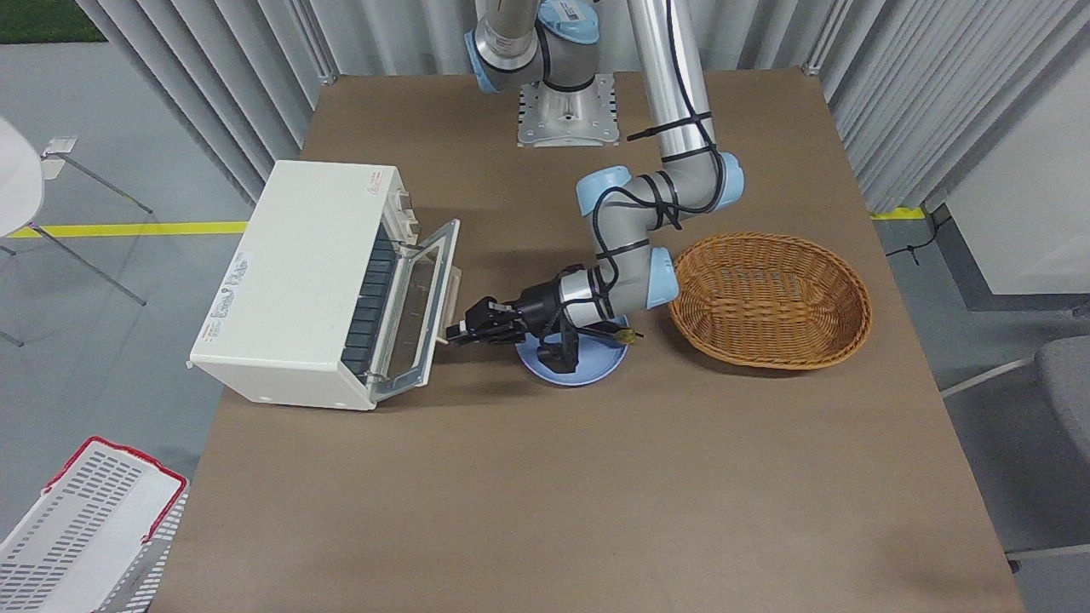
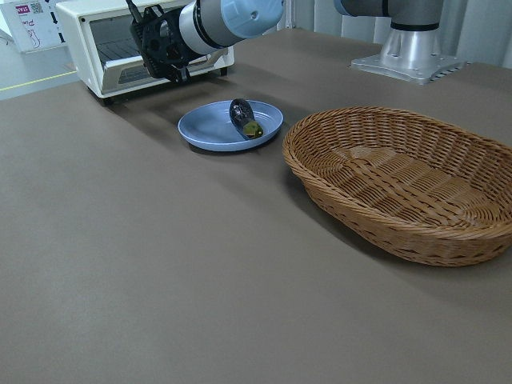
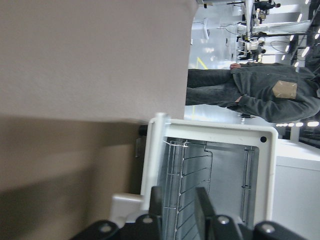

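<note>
A white toaster oven (image 1: 281, 266) sits at the left of the table, its glass door (image 1: 414, 317) swung partly down, a wire rack inside in the wrist view. My gripper is at the door's handle (image 3: 125, 205); whether its fingers are shut on it I cannot tell. A blue plate (image 1: 567, 374) under my arm holds an eggplant (image 2: 246, 118), mostly hidden in the front view.
A wicker basket (image 1: 766, 301) stands right of the plate. The near half of the table (image 1: 613, 490) is clear. The wrist view shows a person beyond the table edge.
</note>
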